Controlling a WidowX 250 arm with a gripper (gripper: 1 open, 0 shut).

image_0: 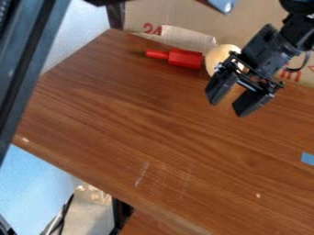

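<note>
The black gripper [233, 96] is at the upper right, over the wooden table [147, 147], with its two fingers apart and nothing seen between them. Just behind it a pale rounded object [216, 57] is partly hidden by the gripper. To its left lies a red cylinder with a thinner handle [185, 59], and behind that a whitish roll [185, 38].
A cardboard box [252, 14] stands along the back edge. A dark frame [25, 64] runs down the left. A blue strip [308, 158] lies at the right edge. The middle and front of the table are clear.
</note>
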